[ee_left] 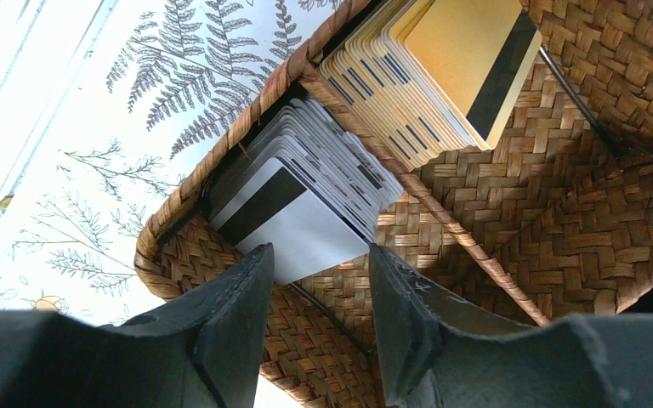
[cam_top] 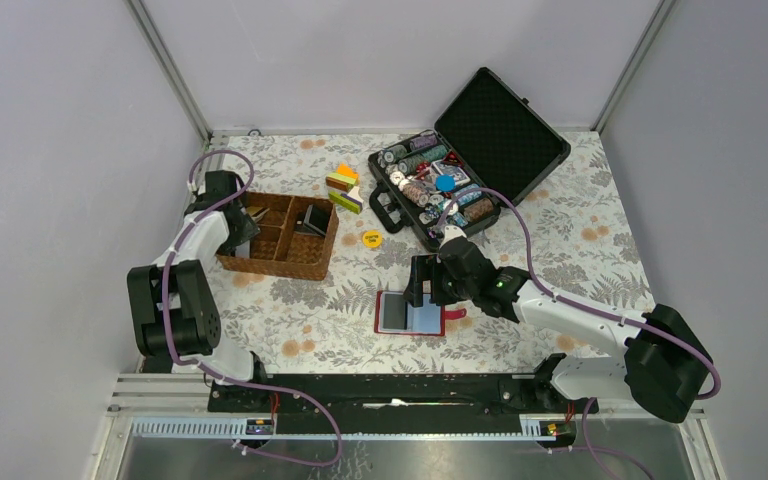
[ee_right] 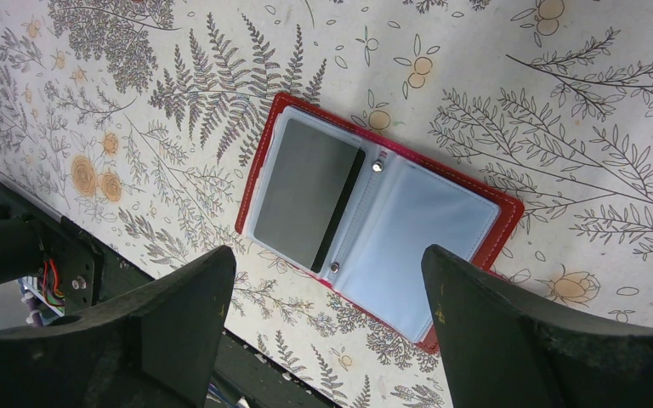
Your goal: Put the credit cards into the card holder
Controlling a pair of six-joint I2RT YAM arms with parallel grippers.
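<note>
In the left wrist view, a stack of silver cards (ee_left: 298, 217) with dark stripes leans in one basket compartment, and yellow cards (ee_left: 468, 51) stand in the neighbouring one. My left gripper is part open over the lower edge of the front silver card; its fingertips are apart, close to that card, and contact cannot be told. Flat on the table lies the opened red card holder (ee_right: 508, 211). A dark grey card (ee_right: 306, 191) with a black stripe fills one side; the other shows a pale pocket (ee_right: 425, 246). Above the holder, my right gripper stands open and empty.
The wicker basket (cam_top: 305, 270) sits at the left, with dark cards (cam_top: 312, 220) in another compartment. Small coloured boxes (cam_top: 345, 200) and a yellow disc (cam_top: 372, 239) lie beyond it. An open black case (cam_top: 505, 130) of chips stands behind. Tablecloth between basket and holder is clear.
</note>
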